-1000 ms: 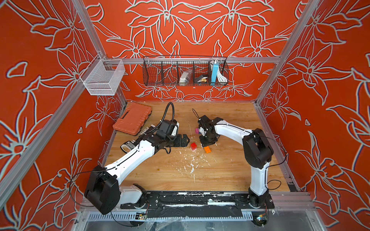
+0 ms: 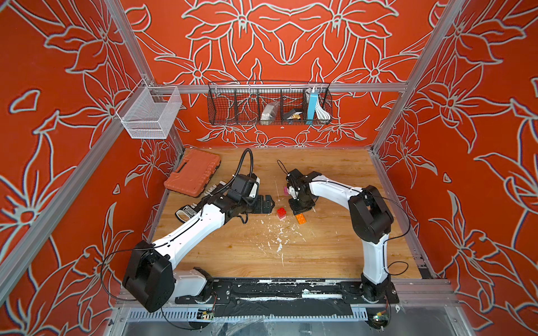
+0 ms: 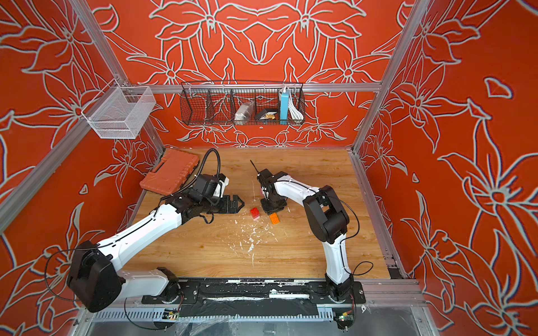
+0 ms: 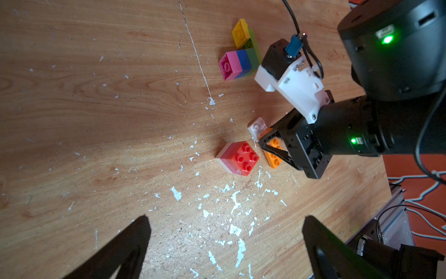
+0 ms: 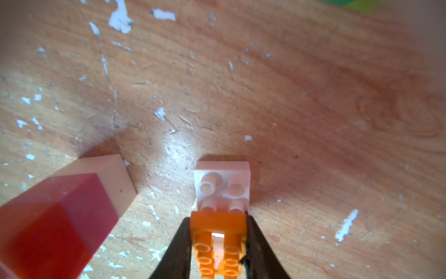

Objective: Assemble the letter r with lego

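In the right wrist view my right gripper is shut on an orange brick [image 5: 218, 220], which covers the near part of a pale pink brick [image 5: 222, 169]. Whether the two are pressed together cannot be told. Beside them, a red brick [image 4: 245, 158] sits on top of pinkish ones [image 4: 227, 159]. Farther back lies a joined group with a pink brick [image 4: 230, 65], a blue brick [image 4: 244, 63], green bricks and a yellow brick [image 4: 240, 33]; the right arm partly hides it. To the left, my left gripper is open and empty, pointing toward the red stack.
An orange-red case [image 2: 192, 172] lies at the table's back left, with other items partly behind the left arm. The wire basket [image 2: 269, 106] hangs on the back wall. Paint flecks mark the front middle of the table [image 2: 313, 257], which is otherwise free.
The right gripper has shifted slightly left with the orange brick. My left arm and the red stack look unmoved.
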